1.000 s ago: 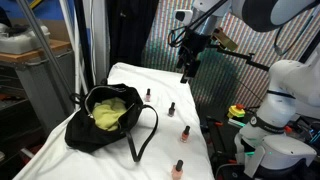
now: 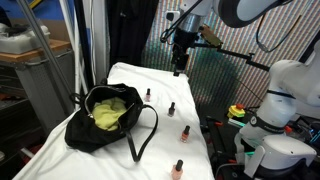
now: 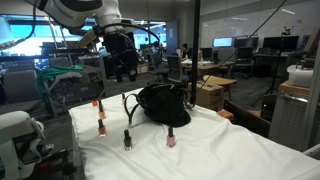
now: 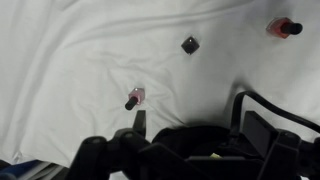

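Note:
My gripper (image 2: 178, 72) hangs high over the white-covered table. In the wrist view its fingers stand wide apart, and the gripper is open with nothing between them. A black bag (image 3: 160, 105) lies on the table, its opening showing a yellow-green cloth (image 2: 110, 115) inside. Several small bottles with dark caps stand apart around it. One pinkish bottle (image 4: 137, 96) is close to the bag in the wrist view, a dark bottle (image 4: 190, 45) is farther up, and a red bottle (image 4: 284, 28) sits at the upper right.
The bag's black strap (image 2: 146, 143) loops out over the cloth toward the bottles. Another bottle (image 2: 177, 170) stands near the front edge. Metal poles (image 2: 80, 45) rise behind the table. Bare white cloth (image 3: 230, 150) lies beyond the bag's far side.
In exterior view 1 my gripper has shifted slightly up and to the left. The bag and bottles have stayed where they were.

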